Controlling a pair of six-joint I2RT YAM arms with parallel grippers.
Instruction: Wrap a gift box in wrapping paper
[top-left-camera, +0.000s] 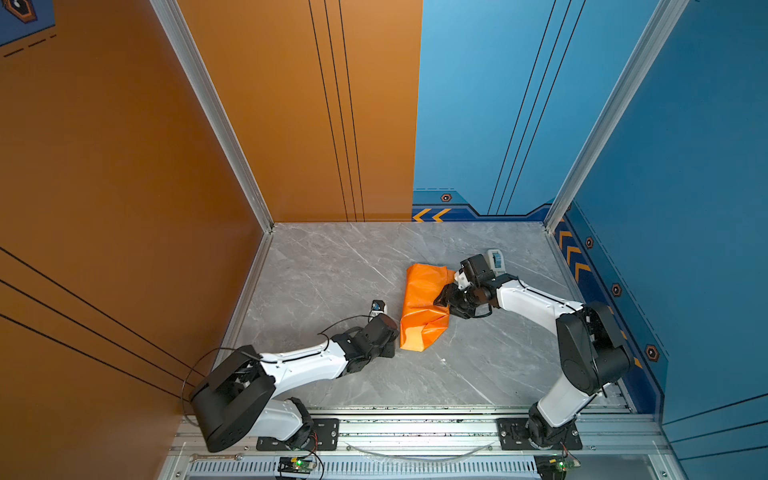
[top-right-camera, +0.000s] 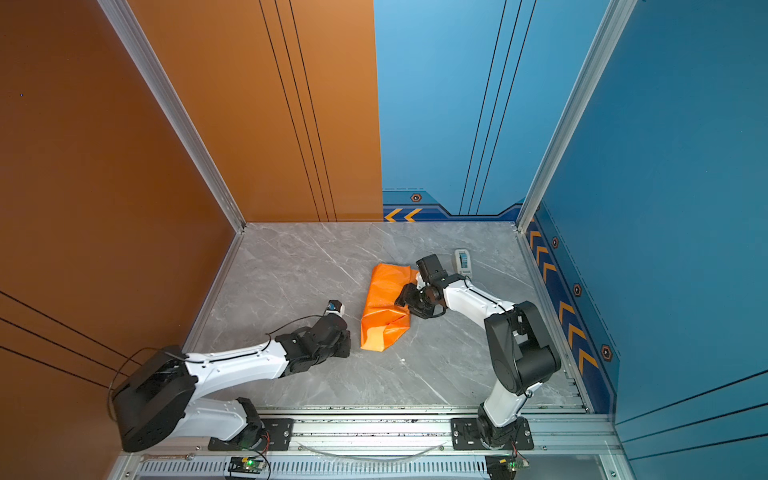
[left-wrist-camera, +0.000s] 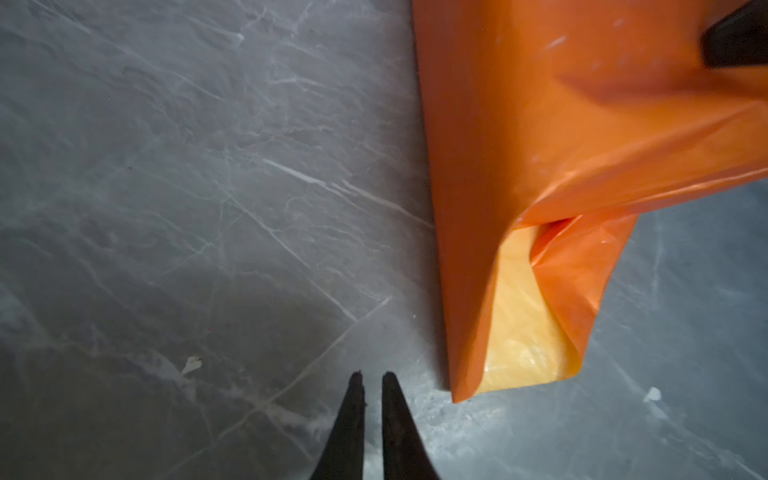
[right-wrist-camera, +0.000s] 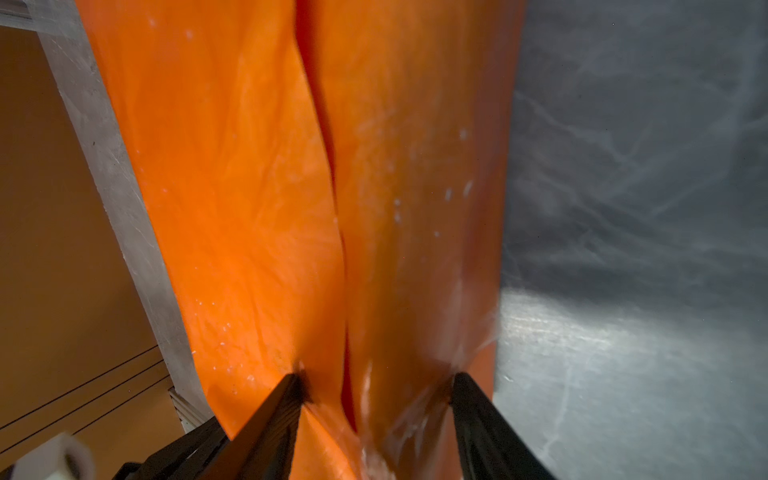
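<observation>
The orange wrapping paper (top-left-camera: 422, 300) is folded round a box-shaped bulk on the table; any box inside is hidden. At its near end the paper hangs open as a flap with a yellow inner face (left-wrist-camera: 528, 328). My left gripper is apart from the bundle, just left of that near end, its fingers almost together and nothing showing between them. At the bundle's right side my right gripper stands open, one finger on either side of a paper-covered ridge. A dark seam line (right-wrist-camera: 332, 184) runs along the paper in the right wrist view.
A small grey device with a screen (top-left-camera: 496, 260) lies behind the right arm. Bare grey table (top-left-camera: 320, 264) stretches to the left of the bundle and in front of it. Walls enclose the back and sides.
</observation>
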